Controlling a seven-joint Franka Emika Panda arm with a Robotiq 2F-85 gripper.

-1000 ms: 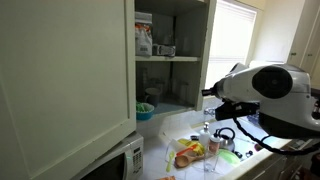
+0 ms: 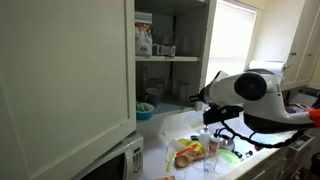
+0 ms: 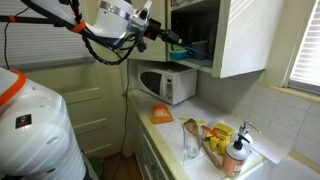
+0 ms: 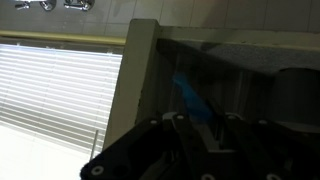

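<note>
Blue and slim, an object point(image 4: 190, 95) juts forward from my gripper in the wrist view; the fingers are shut on it, though its full shape is lost in the dark. In exterior view 2 the gripper point(image 3: 164, 38) is raised at the front of the open cabinet point(image 3: 232, 25), with blue at its tip. From exterior view 1 the gripper point(image 2: 197, 99) appears beside the cabinet's right side, its fingers too small to make out. A teal bowl point(image 2: 144, 110) sits on the cabinet's lower shelf.
The cabinet's side post point(image 4: 136, 75) stands close left of the gripper. A white microwave point(image 3: 168, 82) is on the counter below. Yellow items point(image 3: 222, 131), a clear glass point(image 3: 192, 138) and a soap bottle point(image 3: 236, 153) crowd the counter's right part.
In exterior view 1 the arm has shifted left, toward the cabinet. The shelf contents and counter items look unchanged.
</note>
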